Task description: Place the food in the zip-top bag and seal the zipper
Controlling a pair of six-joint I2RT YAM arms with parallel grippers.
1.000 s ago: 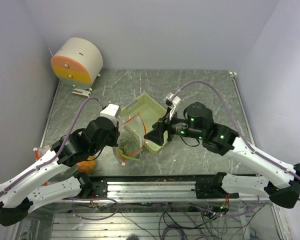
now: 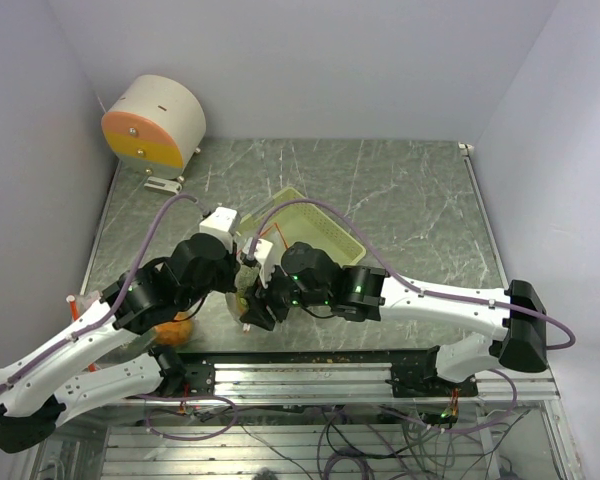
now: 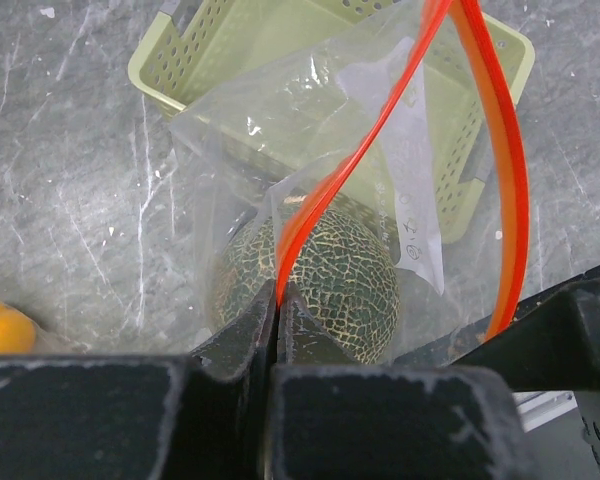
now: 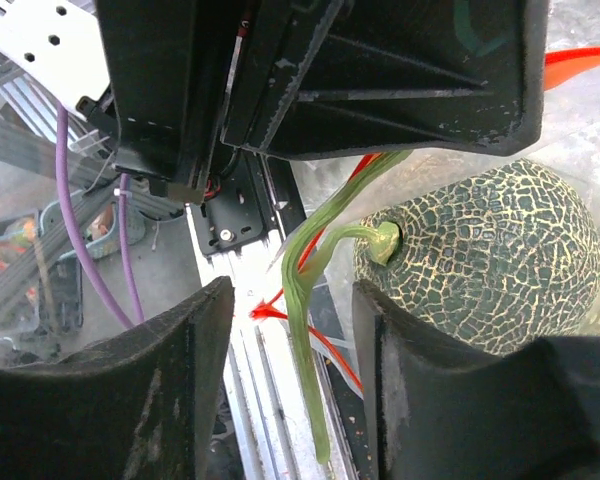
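A clear zip top bag (image 3: 240,110) with an orange-red zipper (image 3: 515,200) stands with its mouth spread. In the left wrist view, a netted green melon (image 3: 330,275) shows through the film. My left gripper is shut on one strand of that zipper, above the melon. In the right wrist view, the melon (image 4: 480,250) has a long curved green stem (image 4: 298,330). My right gripper is part open, its fingers (image 4: 205,335) on either side of the stem with gaps showing. From above, the two arms hide much of the bag.
A pale green basket (image 2: 325,230) lies behind the bag. An orange, pumpkin-like thing (image 2: 173,331) sits left, under the left arm. A white bread-bin-like box (image 2: 165,115) stands at the back left. Bare grey tabletop (image 2: 420,220) stretches to the right.
My right gripper has come left and toward the table's front edge, from over the basket to the bag's mouth, now covering the stem. The left arm has kept still.
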